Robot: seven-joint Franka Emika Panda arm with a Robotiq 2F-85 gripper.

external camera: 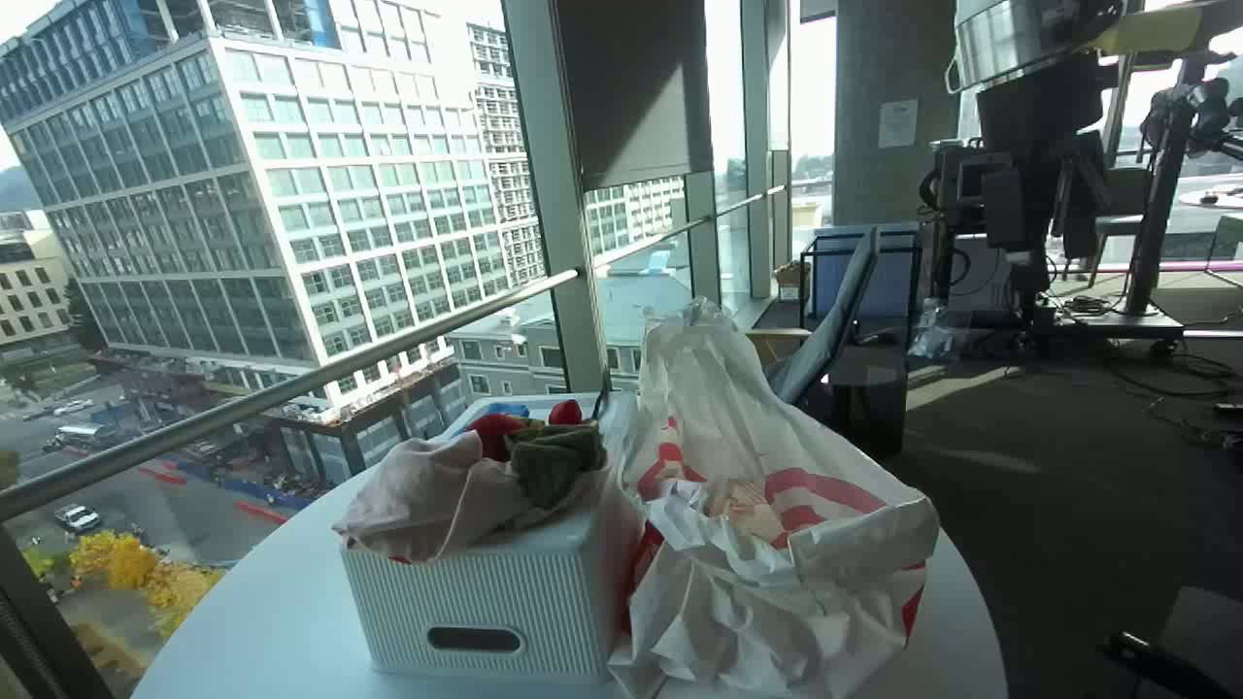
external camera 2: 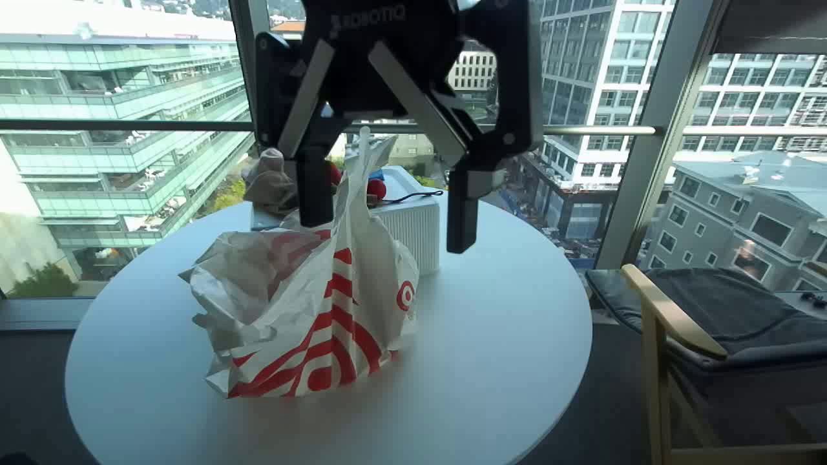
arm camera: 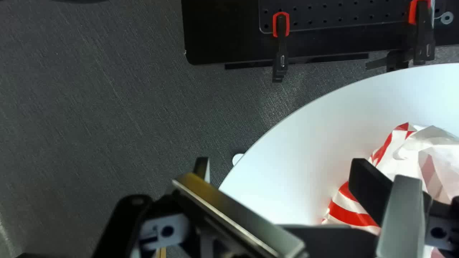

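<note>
My gripper [external camera 2: 389, 218] is open, its two black fingers wide apart with nothing between them. In exterior view 2 it hangs in front of and above the round white table [external camera 2: 496, 325]. On that table stands a crumpled white plastic bag [external camera 2: 341, 318] with red stripes, its mouth partly open. Behind the bag is a white ribbed box [external camera: 489, 606]. A pinkish cloth [external camera: 431, 495] drapes over the box's top, beside a dark green cloth [external camera: 559, 464] and red items [external camera: 497, 432]. In the wrist view the bag [arm camera: 434, 154] lies behind the right finger, inside the table's edge. The bag's contents are mostly hidden.
A cushioned wooden chair [external camera 2: 682, 325] stands right of the table in exterior view 2. Windows with a metal rail [external camera 2: 574, 130] run behind. A black board with clamps [arm camera: 327, 38] lies near the table's edge. The table's right side is bare.
</note>
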